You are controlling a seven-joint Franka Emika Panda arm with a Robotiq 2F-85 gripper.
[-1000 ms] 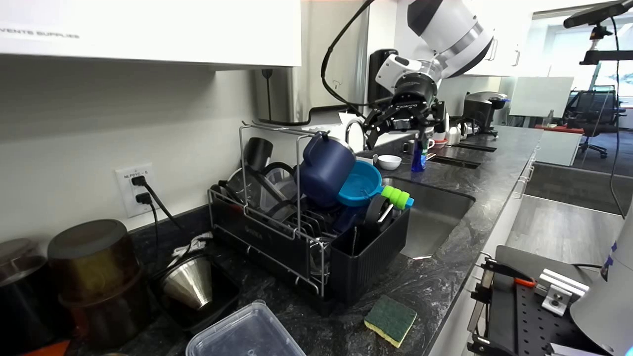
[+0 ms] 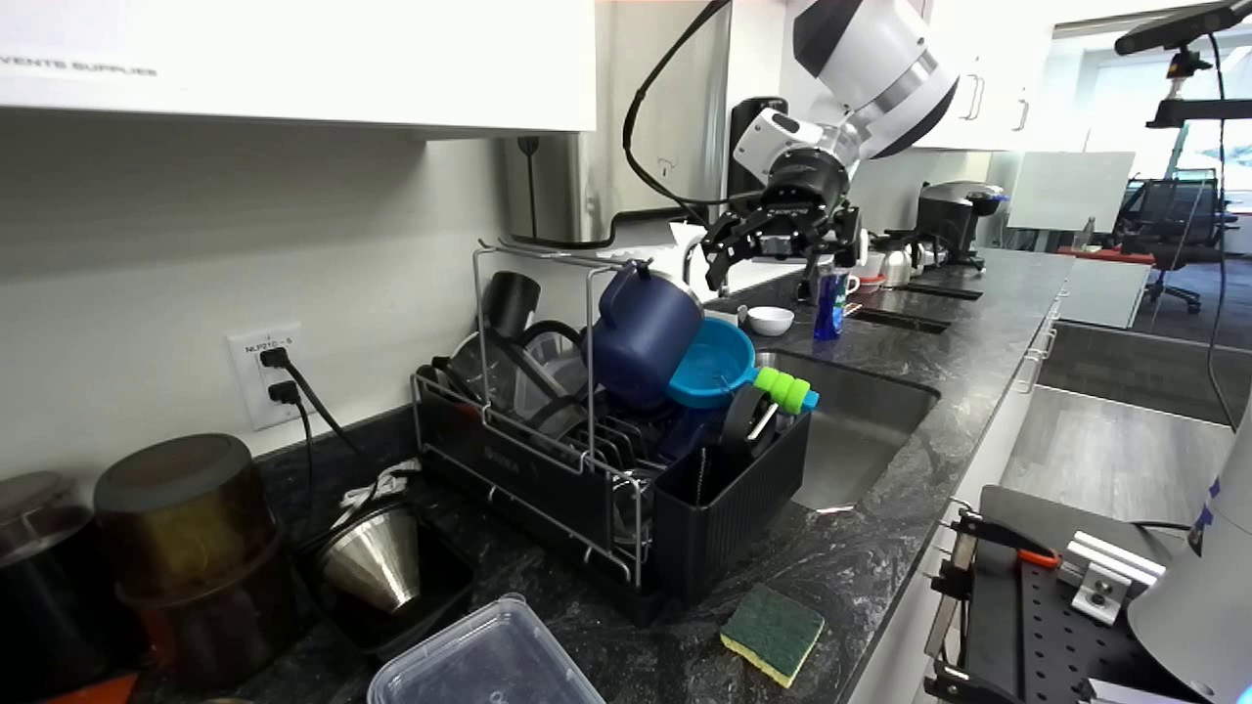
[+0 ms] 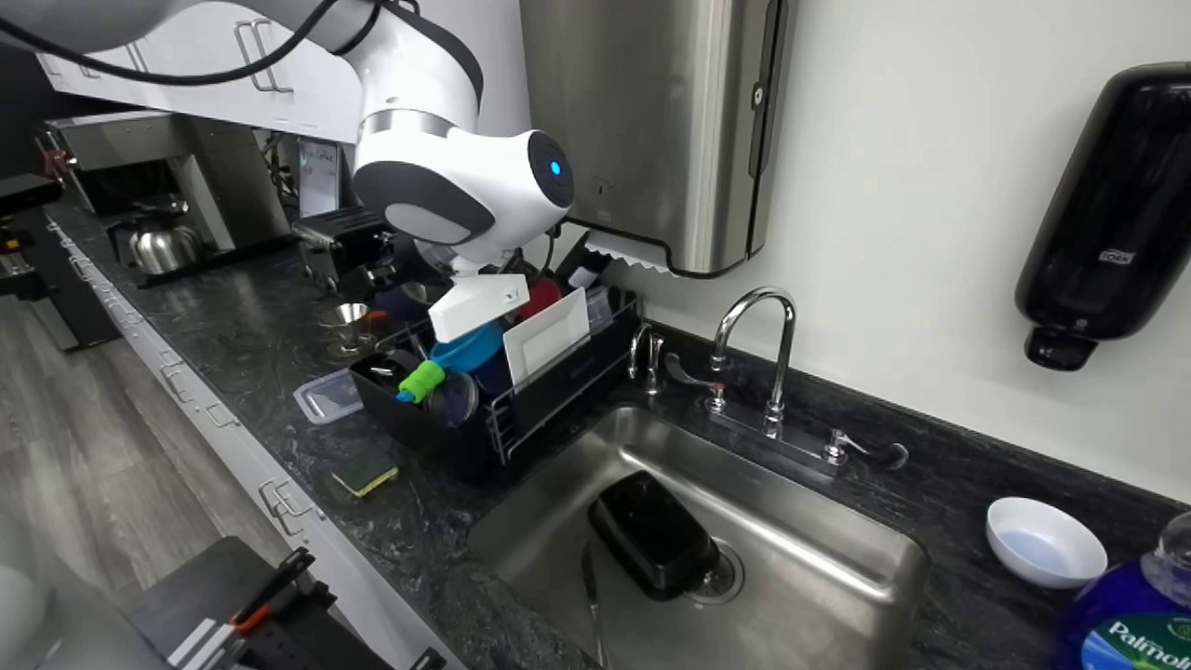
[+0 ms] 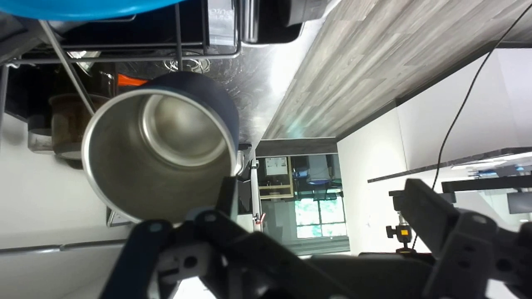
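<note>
My gripper (image 2: 780,268) is open, with nothing between its fingers; it hangs above the sink side of the dish rack (image 2: 505,444). A dark blue mug (image 2: 646,334) sits tilted high in the rack, apart from the gripper in exterior view 1. Looking from the wrist, the mug's steel inside (image 4: 164,144) faces the camera, and one finger (image 4: 227,195) overlaps its rim in the picture. Whether they touch cannot be told from that view. The light blue bowl (image 2: 712,362) lies beside the mug. In exterior view 2 the arm hides the fingers.
Beside the rack is the sink (image 3: 804,609), holding a black container (image 3: 650,534). A sponge (image 2: 772,634) and a clear plastic lid (image 2: 487,663) lie on the counter. The paper towel dispenser (image 3: 648,123) hangs close behind the arm. A white bowl (image 3: 1045,542) stands past the sink.
My gripper has shifted slightly left in exterior view 1, toward the rack and mug. The dishes have not moved.
</note>
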